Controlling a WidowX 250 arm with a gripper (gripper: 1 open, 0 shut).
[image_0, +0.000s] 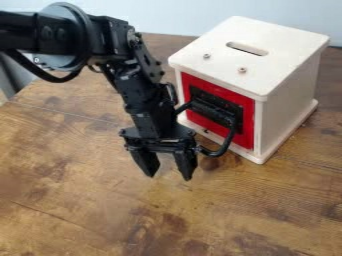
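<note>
My black gripper (166, 163) hangs over the wooden table, pointing down, its two fingers apart with nothing visible between them. To its right and behind stands a pale wooden box (278, 70) with a slot in the top and a red front panel (199, 66). A black fitting (221, 110) with cable or handle-like loops is mounted on that panel, partly hidden behind my arm.
The wooden table (160, 220) is bare in the front and to the left. A white surface shows beyond the table's edge at the top left.
</note>
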